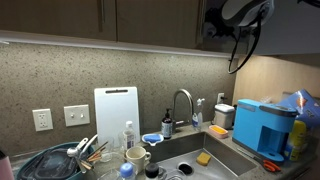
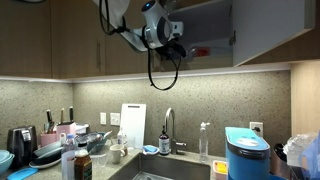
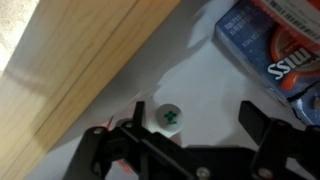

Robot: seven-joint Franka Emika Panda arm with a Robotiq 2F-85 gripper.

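My gripper is open, its two dark fingers wide apart. Between and beyond them in the wrist view is a small round white top with a green mark (image 3: 168, 120), not touched by either finger. A blue box lettered "Swiss Miss" (image 3: 265, 50) lies at the upper right of that view, above the right finger. In exterior view 2 the gripper (image 2: 173, 50) is up at the mouth of the open wall cabinet (image 2: 215, 18), where a reddish item (image 2: 200, 51) shows inside.
A wooden edge (image 3: 95, 65) crosses the wrist view's upper left. The cabinet door (image 2: 265, 30) stands open at right. Below are the sink (image 1: 200, 160), a blue coffee maker (image 1: 262, 128) and a crowded counter at left.
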